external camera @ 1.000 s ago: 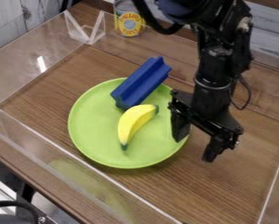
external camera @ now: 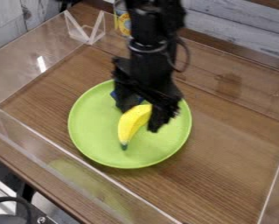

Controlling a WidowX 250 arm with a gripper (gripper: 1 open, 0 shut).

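Note:
My black gripper (external camera: 148, 92) is over the green plate (external camera: 107, 142), its open fingers hanging down around its upper part. A yellow banana (external camera: 133, 124) lies on the plate just below it. The blue block is mostly hidden behind the gripper, with a small piece showing beside the banana's upper end. Whether anything touches the fingers is hard to tell.
The wooden table (external camera: 218, 175) is clear to the right and front right. A can (external camera: 122, 22) stands at the back, mostly behind the arm. A clear plastic edge runs along the left.
My gripper has moved left from the right side of the plate to over it, now covering most of the blue block. The banana and plate look unmoved.

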